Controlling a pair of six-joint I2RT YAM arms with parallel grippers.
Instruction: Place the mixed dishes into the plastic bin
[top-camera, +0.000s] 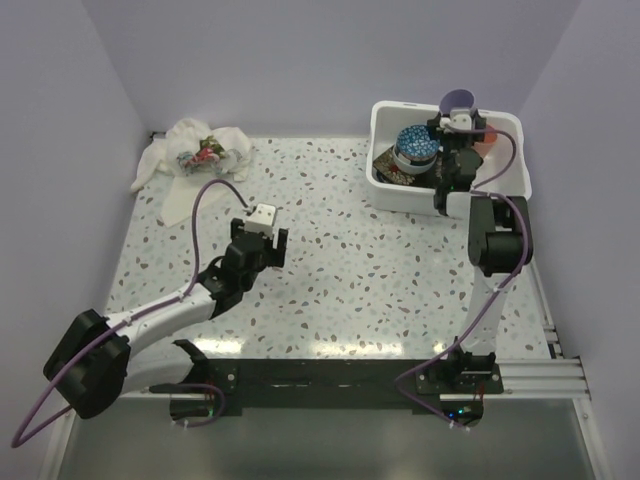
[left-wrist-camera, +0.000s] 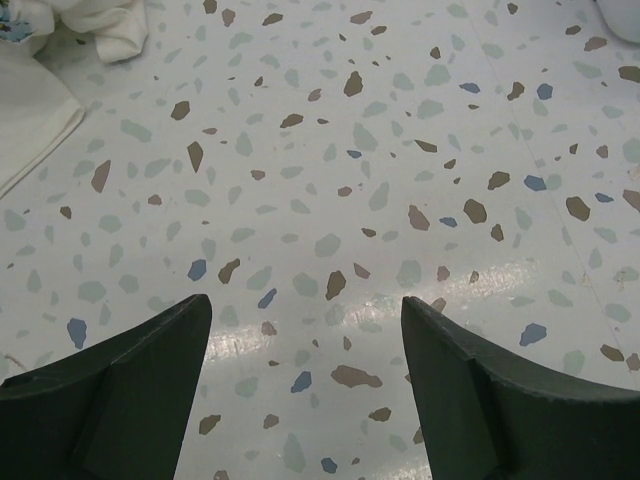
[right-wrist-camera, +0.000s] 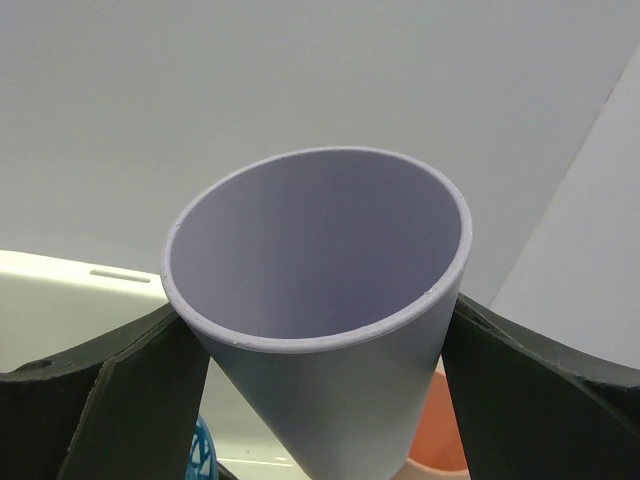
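A purple cup (right-wrist-camera: 330, 400) is tilted between the widely spread fingers of my right gripper, its mouth towards the wrist camera. The fingers lie along both its sides; whether they press on it I cannot tell. From above, the purple cup (top-camera: 457, 99) shows at the back rim of the white plastic bin (top-camera: 410, 197), with the right gripper over the bin. Inside are a blue patterned bowl (top-camera: 417, 141) on white dishes, a dark patterned item (top-camera: 393, 172) and an orange cup (top-camera: 486, 140). My left gripper is open and empty above the table.
A white cloth (top-camera: 185, 190) with a colourful patterned item (top-camera: 207, 155) on it lies at the back left. Bare speckled table (top-camera: 350, 270) stretches between the two arms. Walls stand behind the bin and to its right.
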